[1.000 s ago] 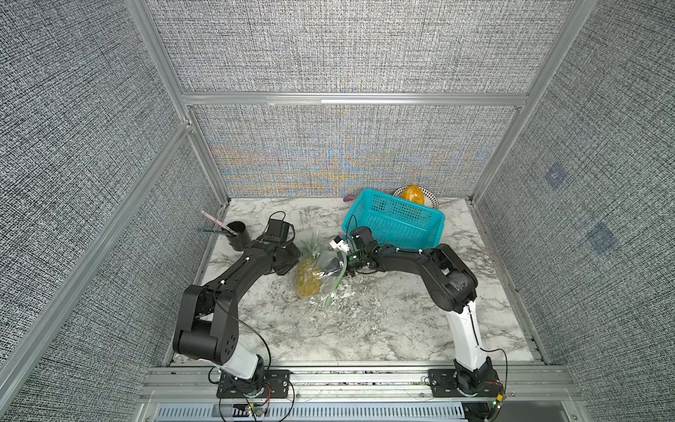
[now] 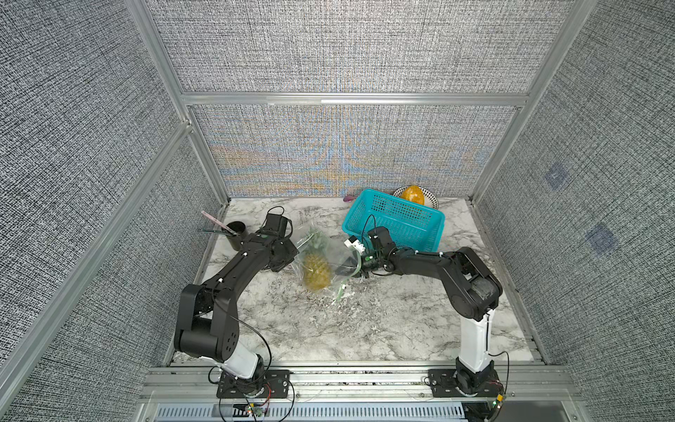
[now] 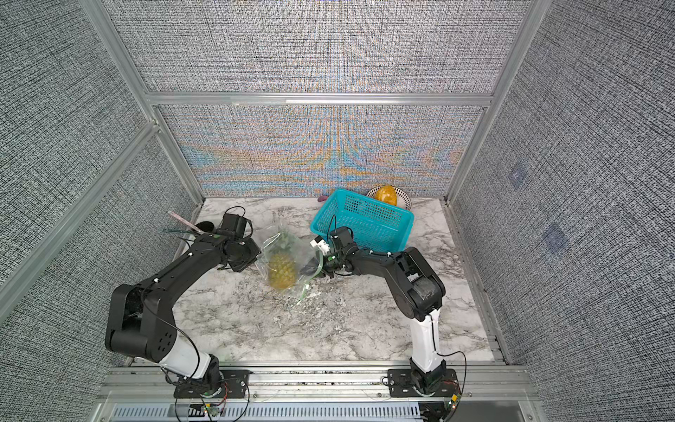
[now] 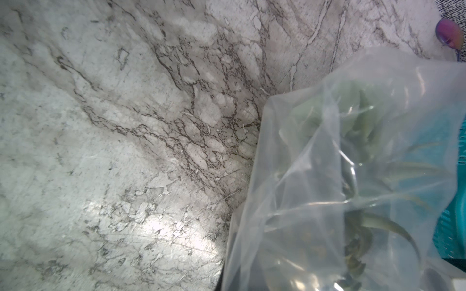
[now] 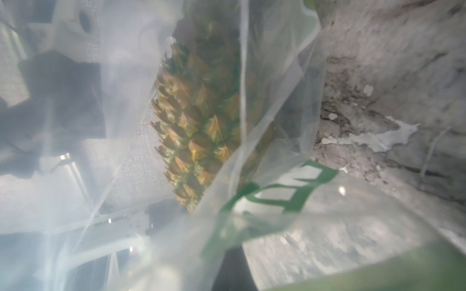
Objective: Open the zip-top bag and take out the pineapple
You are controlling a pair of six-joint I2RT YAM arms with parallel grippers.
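Note:
The pineapple [image 2: 316,272] lies inside the clear zip top bag [image 2: 336,254], its leaves [image 4: 366,116] showing dimly through the film in the left wrist view. At the bag's left side my left gripper [image 2: 295,254] is shut on the film; its fingers are hidden. My right gripper [image 2: 357,266] is shut on the bag's right side, by the pale green zip edge, and a dark finger [image 5: 236,274] shows behind the film in the right wrist view. Between the two grippers the bag is spread out. Whether the zip is parted cannot be told.
Just behind the right gripper stands a teal basket [image 2: 395,218], with an orange fruit [image 2: 413,194] on a plate beyond. A dark cup [image 2: 237,240] holding sticks is behind the left arm. The front of the table is free.
My right gripper has moved right, drawing the zip edge with it, and the bag is spread wider. The pineapple has shifted slightly right. My left arm has barely moved.

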